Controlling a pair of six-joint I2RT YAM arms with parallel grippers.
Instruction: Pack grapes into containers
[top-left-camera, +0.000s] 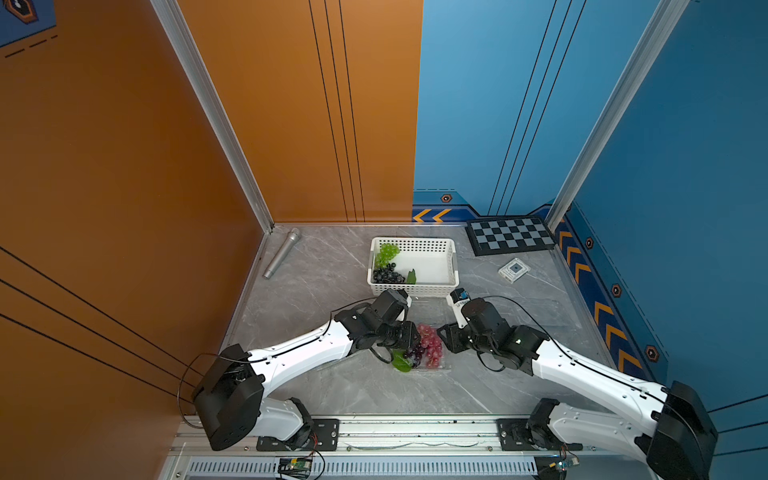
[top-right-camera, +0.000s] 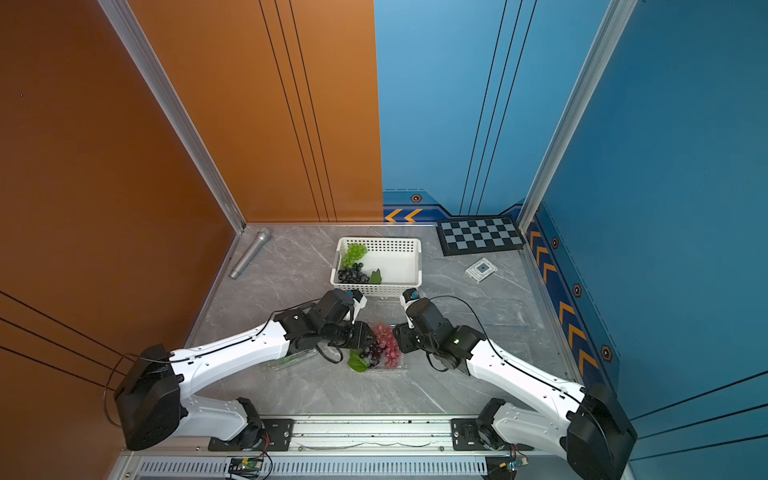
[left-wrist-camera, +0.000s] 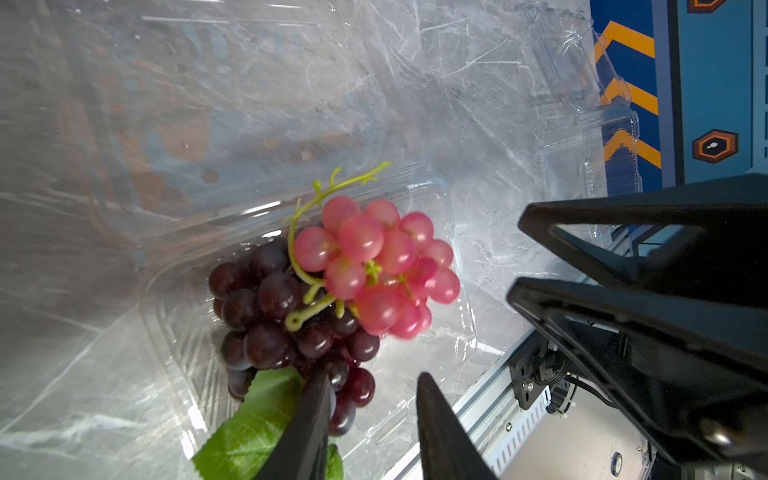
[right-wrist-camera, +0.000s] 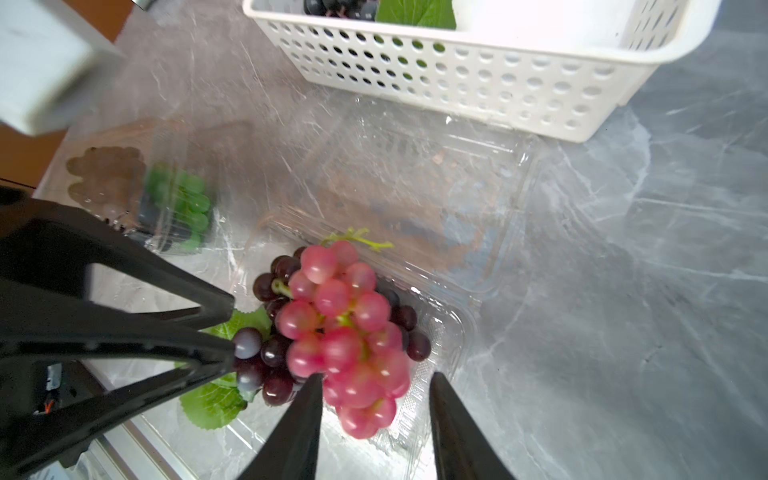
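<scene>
A pink grape bunch (left-wrist-camera: 384, 264) lies in the open clear container (left-wrist-camera: 472, 320), partly on top of a dark purple bunch (left-wrist-camera: 260, 308). A green leaf (left-wrist-camera: 256, 424) sticks out over the container's near-left side. In the right wrist view the pink berries (right-wrist-camera: 340, 344) fill the middle of the container. My left gripper stands open above the container's left side, nothing between its fingers. On the opposite side, my right gripper is open too, its fingers apart and empty. The two grippers face each other across the fruit.
The container's clear lid (right-wrist-camera: 408, 192) lies folded back behind it. Beyond stands a white basket (right-wrist-camera: 528, 80) with dark and green grapes. A clear box with green grapes (right-wrist-camera: 188, 200) sits at left; another clear container (top-left-camera: 552, 312) lies right.
</scene>
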